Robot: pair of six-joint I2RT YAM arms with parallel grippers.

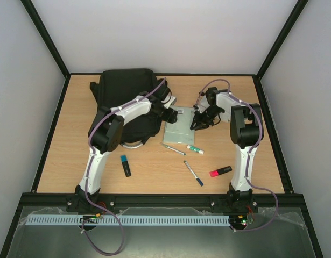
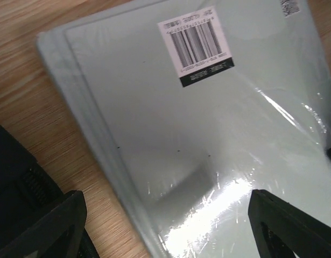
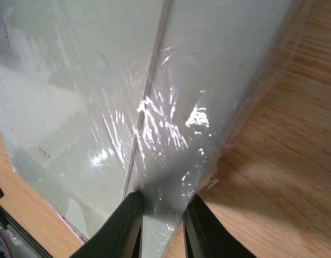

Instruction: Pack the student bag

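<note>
A pale grey shrink-wrapped book (image 1: 177, 129) lies flat right of the black bag (image 1: 122, 86), its barcode label (image 2: 196, 45) visible in the left wrist view. My left gripper is open over the book's left side, nothing held between its fingers. My right gripper is at the book's right edge, its two fingertips either side of that edge, partly open; whether it grips firmly cannot be told.
Pens (image 1: 192, 172), a glue stick (image 1: 195, 149), a red-black marker (image 1: 220, 171) and a blue-black marker (image 1: 126, 165) lie on the front table. Another pale item sits under the right arm.
</note>
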